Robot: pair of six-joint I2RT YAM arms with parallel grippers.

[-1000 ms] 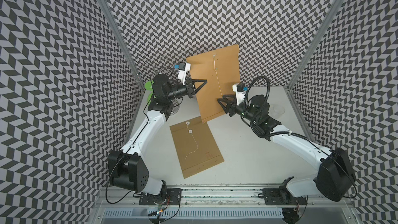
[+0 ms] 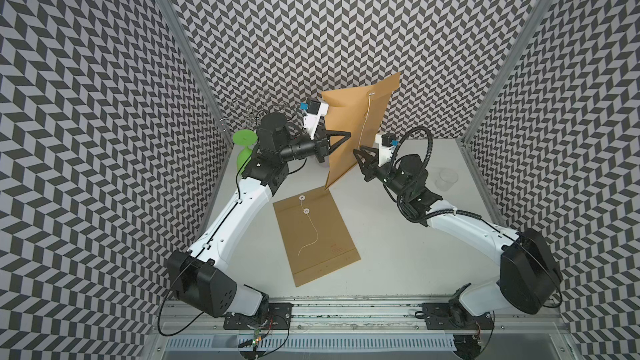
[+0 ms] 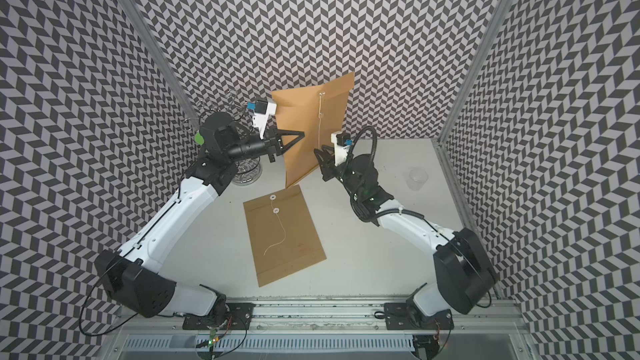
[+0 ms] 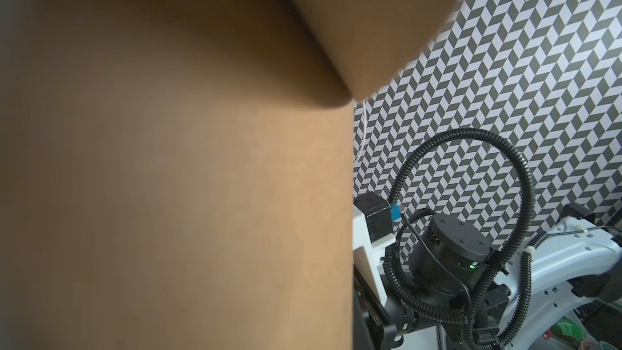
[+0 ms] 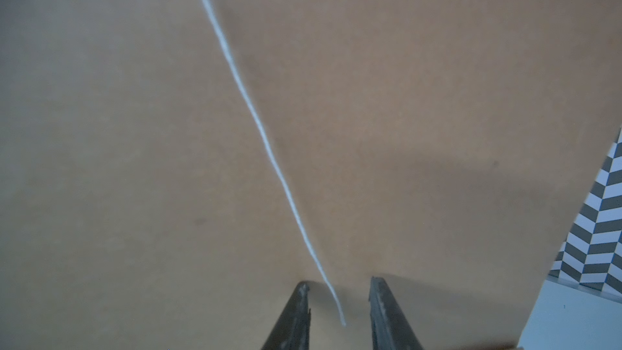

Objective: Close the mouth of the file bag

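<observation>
A tan file bag [image 2: 348, 120] [image 3: 300, 113] stands upright, with a thin white string [image 5: 272, 152] running down its face from button discs near the top. My left gripper [image 2: 341, 134] [image 3: 297, 134] is shut on the bag's left part; the bag fills much of the left wrist view, hiding those fingertips there. My right gripper [image 3: 320, 153] faces the lower middle of the bag, fingers apart, with the string's loose end seen between them against the paper; whether it touches is unclear.
A second file bag [image 2: 320, 240] lies flat on the table's front left. Behind the left arm are a green object [image 2: 243, 138] and a wire rack. A clear container [image 2: 446, 176] is at the right. The front right of the table [image 2: 413, 266] is clear.
My left gripper and the upright bag have moved rightward, and the bag is turned more edge-on. My right gripper has shifted slightly while staying at the bag's lower face.
</observation>
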